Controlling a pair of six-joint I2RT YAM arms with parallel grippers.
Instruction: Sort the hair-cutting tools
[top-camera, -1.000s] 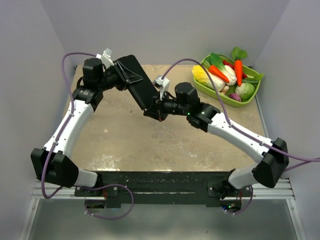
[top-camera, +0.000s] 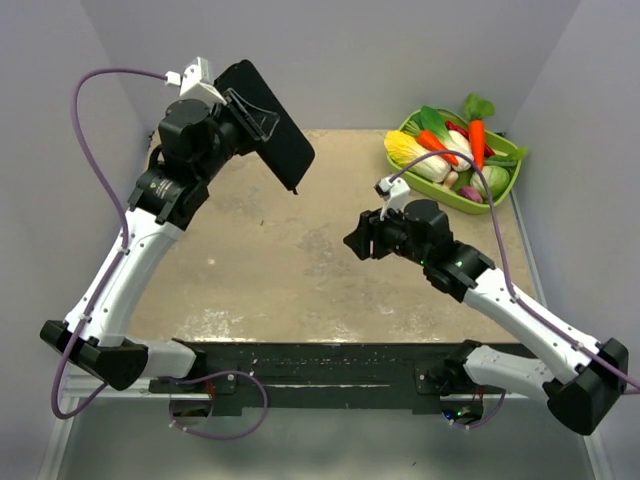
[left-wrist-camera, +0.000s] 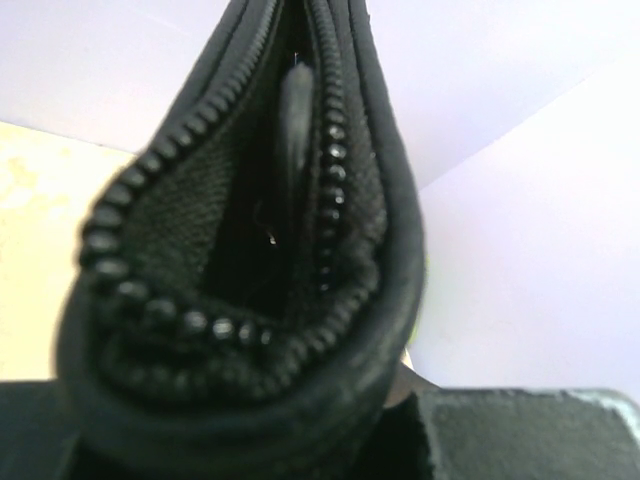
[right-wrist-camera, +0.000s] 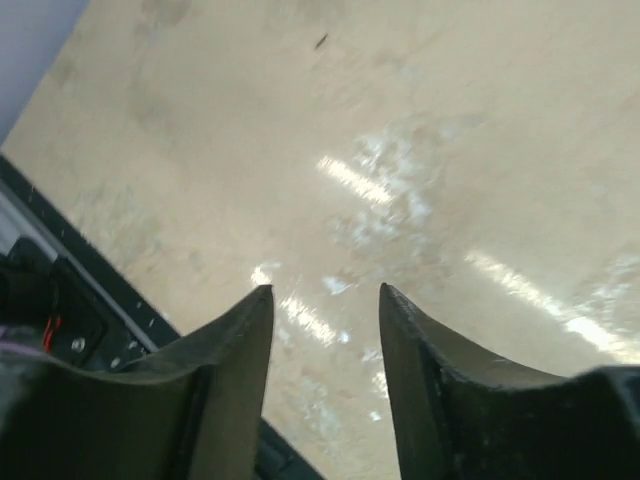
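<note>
A black zippered case (top-camera: 285, 140) hangs raised at the upper left of the top view, with my left gripper (top-camera: 245, 115) shut on it. In the left wrist view the case (left-wrist-camera: 170, 360) fills the middle, its zip undone at this end and a dark inside showing; its contents are unclear. My right gripper (top-camera: 362, 236) stands open to the right of and below the case, over bare table; in the right wrist view nothing lies between its fingers.
A green basket (top-camera: 450, 200) of vegetables stands at the back right. The table surface (top-camera: 250, 280) is otherwise clear, with walls at the back and sides.
The left arm has lifted the case up and leftward. My right gripper, earlier at the case's lower end, has moved away to the right and is apart from it.
</note>
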